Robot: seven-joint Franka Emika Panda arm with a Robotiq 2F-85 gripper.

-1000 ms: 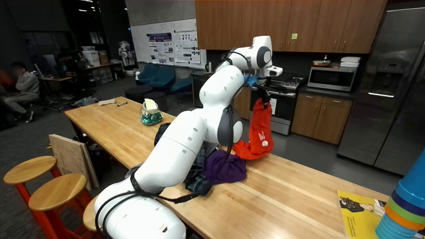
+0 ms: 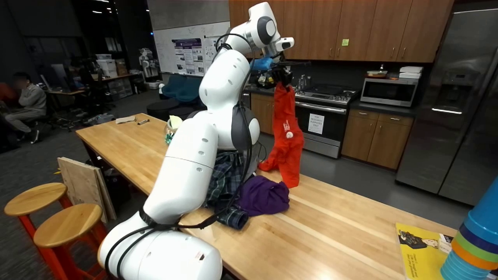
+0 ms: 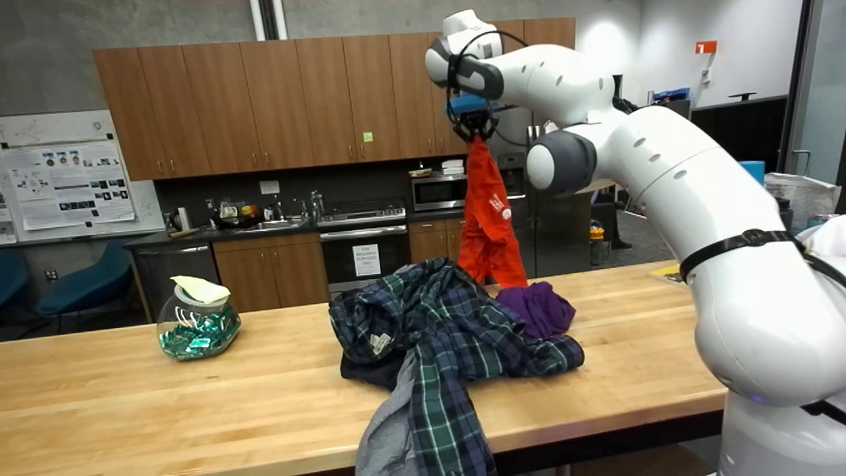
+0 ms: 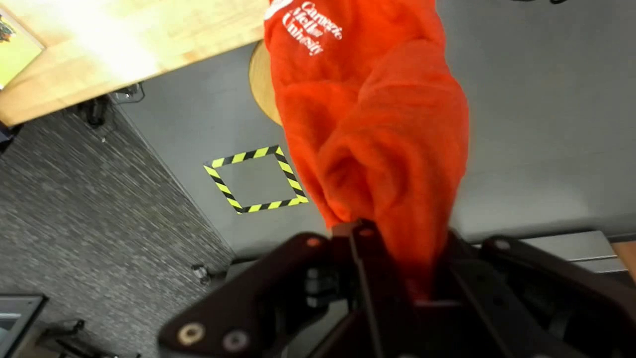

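A red garment with white lettering (image 2: 287, 130) hangs long and upright from my gripper (image 2: 282, 77), which is shut on its upper end. Its lower end reaches down to the table's far side; whether it touches the wood I cannot tell. In the wrist view the bunched red cloth (image 4: 393, 143) runs in between the dark fingers. Near the garment's foot lies a crumpled purple cloth (image 2: 263, 195). A dark plaid shirt (image 3: 452, 317) is heaped beside it, with grey cloth (image 3: 392, 424) hanging over the table's near edge.
A glass jar of green-wrapped items (image 3: 198, 329) stands on the left of the wooden table (image 3: 269, 396). At the other end are a yellow booklet (image 2: 422, 254) and stacked blue cups (image 2: 471, 242). Bare tabletop lies between the clothes and the booklet.
My gripper has risen and shifted left in exterior view 1, carrying the red garment. The garment, earlier partly slumped on the table, now hangs stretched out. The purple cloth stays put.
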